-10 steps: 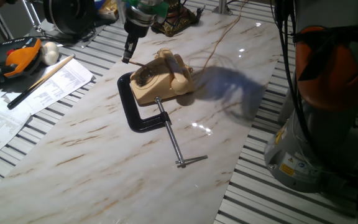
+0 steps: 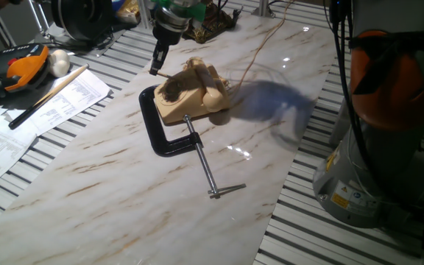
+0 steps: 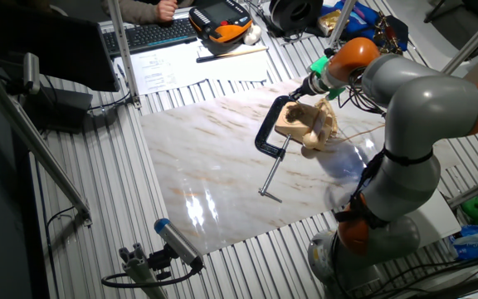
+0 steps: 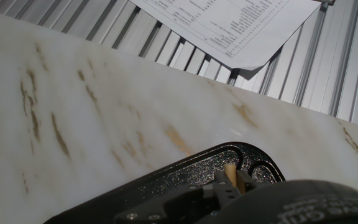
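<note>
A cream rotary telephone (image 2: 190, 92) sits on the marble-patterned board, its dial (image 2: 172, 90) facing up. A black C-clamp (image 2: 152, 125) lies against it, its screw reaching the phone's side. My gripper (image 2: 155, 71) is at the phone's far left edge, over the clamp's frame. It appears shut on a thin tan stick (image 4: 230, 174), which juts from the fingers. From there the stick's other end points toward the dial; whether it touches the dial cannot be told. The wrist view has the gripper over the black clamp frame (image 4: 185, 168), with the phone out of sight.
Papers (image 3: 160, 71), a dark-tipped stick (image 2: 46, 97) and an orange-black device (image 2: 13, 72) lie beyond the board's left edge. An ornate dark object (image 2: 210, 26) stands behind the phone. The phone's cord runs toward the back. Open board lies in front of the clamp.
My gripper has shifted slightly to the right along the phone's edge, carrying the stick with it. The telephone and clamp have stayed in place.
</note>
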